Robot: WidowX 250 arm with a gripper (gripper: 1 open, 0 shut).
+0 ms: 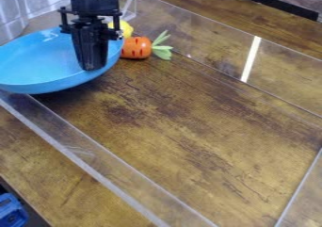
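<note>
My black gripper [92,56] is at the upper left, reaching down over the right part of a blue bowl [38,63]; its fingers look shut, with nothing clearly visible between them. An orange carrot with green leaves [135,48] lies just right of the bowl. A yellow object [123,28] shows behind the gripper, partly hidden. The purple object is out of sight, apparently hidden by the bowl.
The wooden work surface [189,137] is clear in the middle and right. Clear plastic walls run round it, and a blue object [9,212] sits outside at the lower left.
</note>
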